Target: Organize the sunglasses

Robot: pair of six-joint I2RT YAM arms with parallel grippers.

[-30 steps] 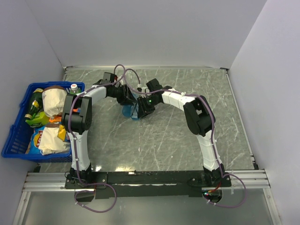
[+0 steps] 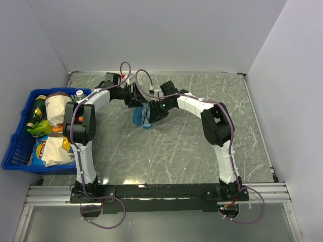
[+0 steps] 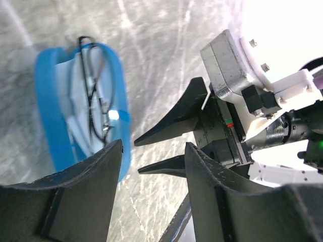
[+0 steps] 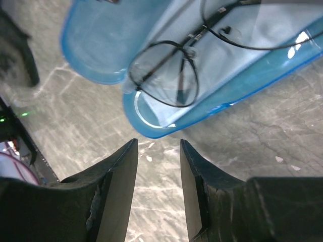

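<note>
An open, see-through blue glasses case lies near the middle of the table's back half. Inside it, the right wrist view shows thin dark-framed glasses on a pale cloth, partly past the frame's edge. My left gripper is open beside the case, with nothing between its fingers. My right gripper has its fingers apart just off the case's edge, empty too. In the left wrist view, the right gripper's dark pointed fingers are close to the case's side.
At the far left stands a blue basket packed with bottles, bags and other goods, close to the left arm. The table's front and right areas are bare. Both grippers are close together around the case.
My left arm has shifted a little left and back from the case. The right gripper has moved slightly to the right. The case stays in about the same place.
</note>
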